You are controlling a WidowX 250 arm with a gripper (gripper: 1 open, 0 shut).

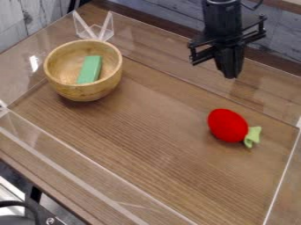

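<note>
My gripper (227,51) is raised at the top right, above and behind a red object (227,124) with a pale green end, which lies on the right of the wooden table. Whether the fingers are open or shut is hard to tell; nothing large hangs from them.
A wooden bowl (62,72) holding a green block (88,68) sits at the upper left. The middle and lower table (141,167) are bare. A pale wall edge runs along the back.
</note>
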